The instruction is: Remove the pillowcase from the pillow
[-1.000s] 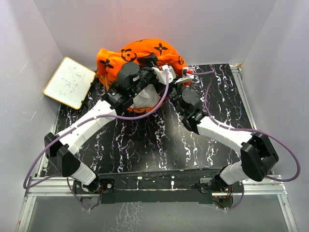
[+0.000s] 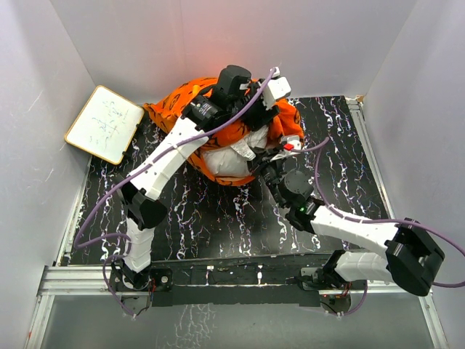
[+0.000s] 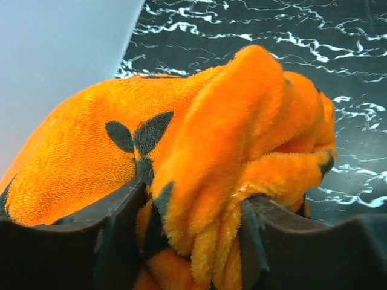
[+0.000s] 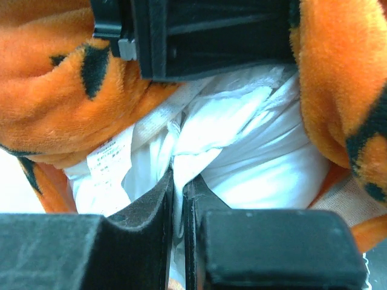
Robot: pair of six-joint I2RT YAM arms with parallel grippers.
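Note:
The orange pillowcase [image 2: 173,109] with dark flower print is bunched up around the white pillow [image 2: 225,161], whose lower part is exposed. My left gripper [image 2: 263,109] is over the upper part of the case; in the left wrist view folded orange plush [image 3: 242,121] lies between its fingers, though how firmly is unclear. My right gripper, lower right of the left one, is shut on a gathered fold of white pillow fabric [image 4: 199,145]. A white label [image 4: 109,163] shows beside it.
A whiteboard [image 2: 103,123] lies at the far left. Grey walls [image 2: 403,94] enclose the dark marbled table [image 2: 218,225]; its front part and right strip are clear.
My left gripper has moved down and right along the pillowcase, away from my right gripper, which has shifted down slightly. More white pillow shows, and the case's top has come down.

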